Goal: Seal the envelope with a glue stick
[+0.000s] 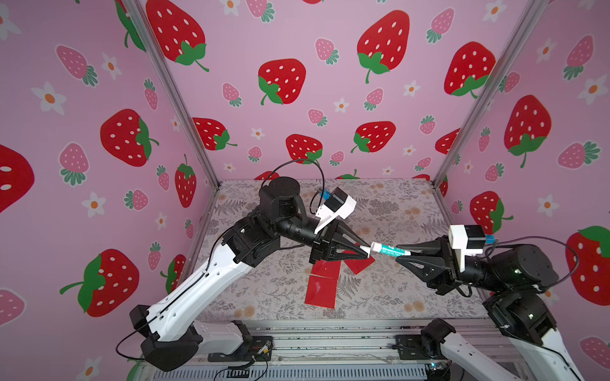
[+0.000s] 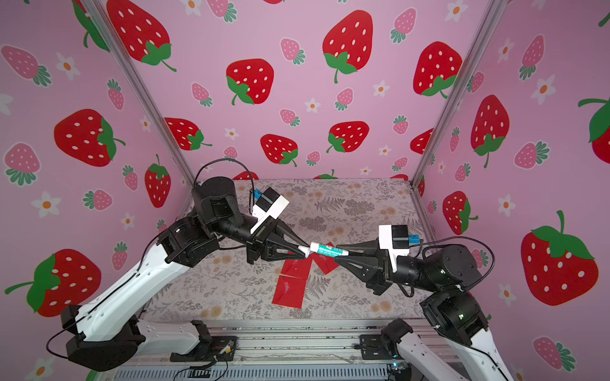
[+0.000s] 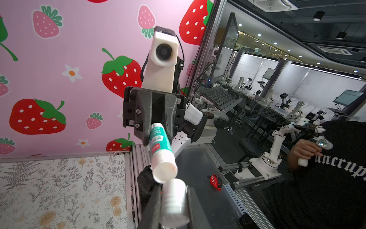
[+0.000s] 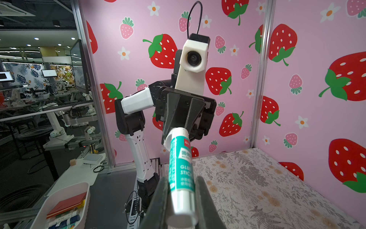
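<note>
Above the table, a teal-labelled white glue stick (image 1: 391, 250) is held near one end by my right gripper (image 1: 408, 255), which is shut on it. Its free end points at my left gripper (image 1: 366, 251), shut on a small white cap (image 3: 174, 204). In the left wrist view, the cap sits close below the open end of the glue stick (image 3: 160, 147); whether they touch is hard to tell. Red envelope paper (image 1: 321, 290) lies on the table beneath the arms, with another red piece (image 1: 361, 263) angled beside it. The left arm partly covers the red paper.
The patterned tabletop (image 1: 254, 292) is otherwise clear around the red paper. Off the table, the right wrist view shows a white bin (image 4: 84, 187) holding red paper and other items. A person (image 3: 324, 164) stands outside the booth.
</note>
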